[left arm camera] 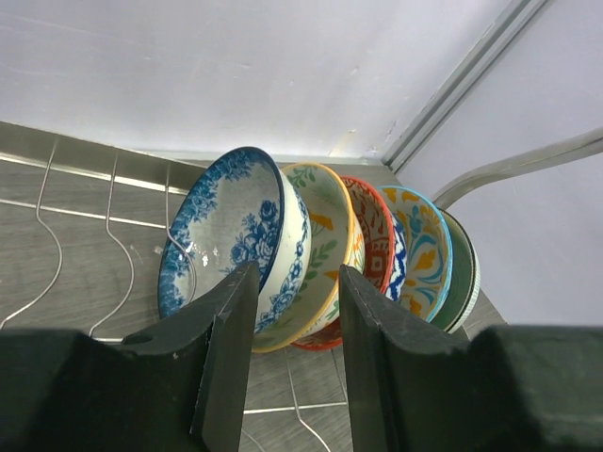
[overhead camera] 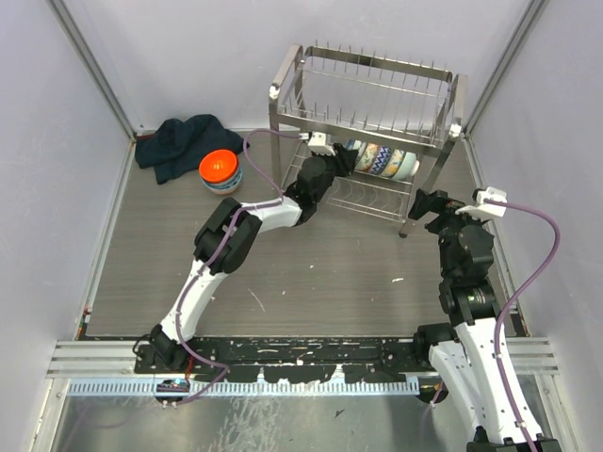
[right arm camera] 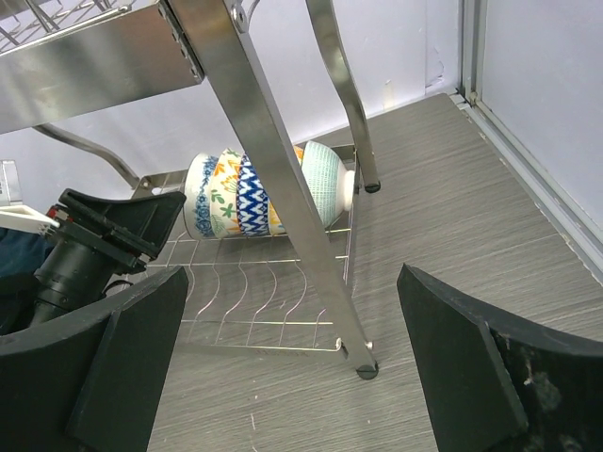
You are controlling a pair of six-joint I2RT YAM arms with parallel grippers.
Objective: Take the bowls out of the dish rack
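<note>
A row of patterned bowls lies on its side on the lower tier of the metal dish rack (overhead camera: 377, 132). At the left end of the row is the blue-flowered white bowl (left arm camera: 221, 221); a yellow-rimmed bowl (left arm camera: 311, 193), a red bowl (left arm camera: 370, 226) and a green-edged bowl (left arm camera: 462, 273) sit behind it. My left gripper is at this end, its fingers on either side of the blue-flowered bowl's edge, shut on it. How the fingertips touch it is partly hidden. My right gripper stands open and empty right of the rack.
An orange bowl (overhead camera: 219, 166) tops a small stack on the floor at left, beside a dark cloth (overhead camera: 179, 146). The rack's upper tier (overhead camera: 377, 80) is empty above the bowls. Ahead of the right gripper stands a rack leg (right arm camera: 292, 188). The middle floor is clear.
</note>
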